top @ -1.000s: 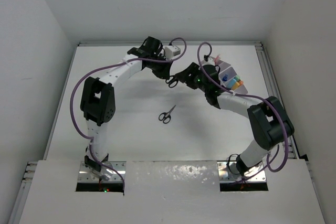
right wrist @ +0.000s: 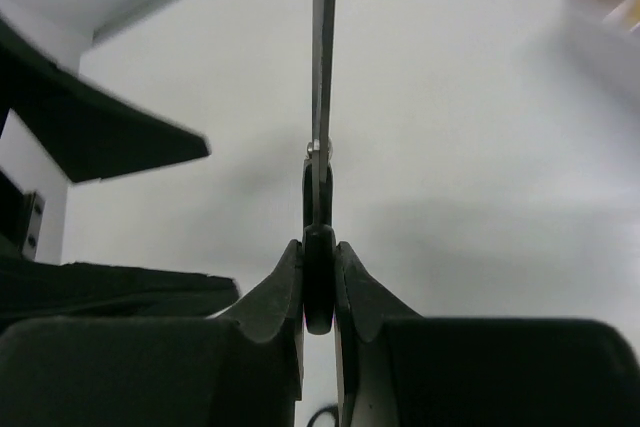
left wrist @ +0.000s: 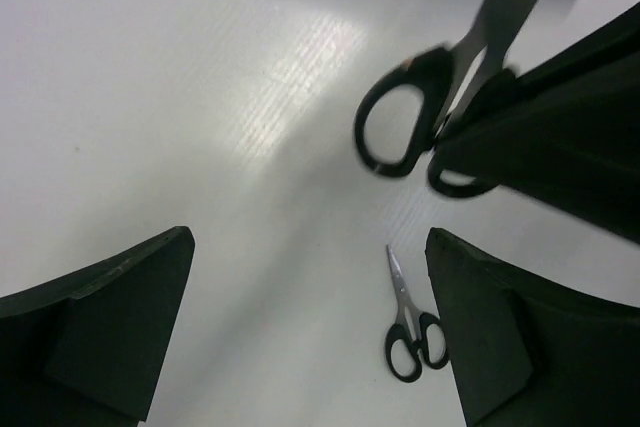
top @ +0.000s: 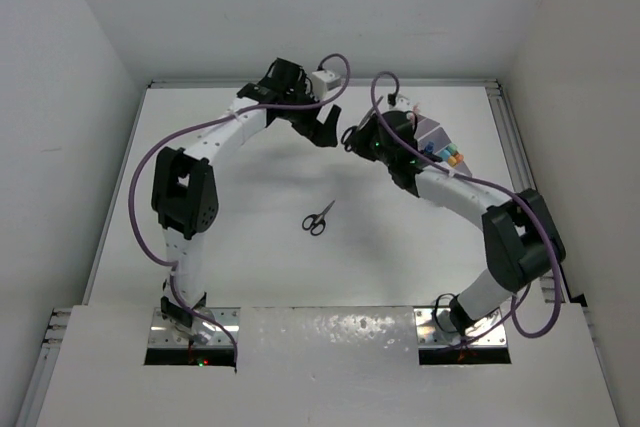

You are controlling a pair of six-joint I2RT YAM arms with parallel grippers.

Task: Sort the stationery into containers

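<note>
My right gripper is shut on a pair of black-handled scissors point(right wrist: 322, 67), held upright in the right wrist view; the top view shows their loops point(top: 349, 139) left of that gripper, beside the container. My left gripper point(top: 325, 119) is open, empty, a short way left of them; in the left wrist view its fingers point(left wrist: 100, 327) stand wide apart beneath the held scissors point(left wrist: 400, 97). A second pair of scissors point(top: 318, 217) lies on the table in the middle. A divided white container point(top: 432, 132) at the back right holds colourful small items, partly hidden by my right arm.
The white table point(top: 230, 247) is clear at left and front. Walls and rails point(top: 505, 137) bound it at the sides and back. The two grippers are close together near the back middle.
My right gripper has moved right and toward the back with the scissors, toward the container. My left gripper has opened away from those scissors and shifted slightly.
</note>
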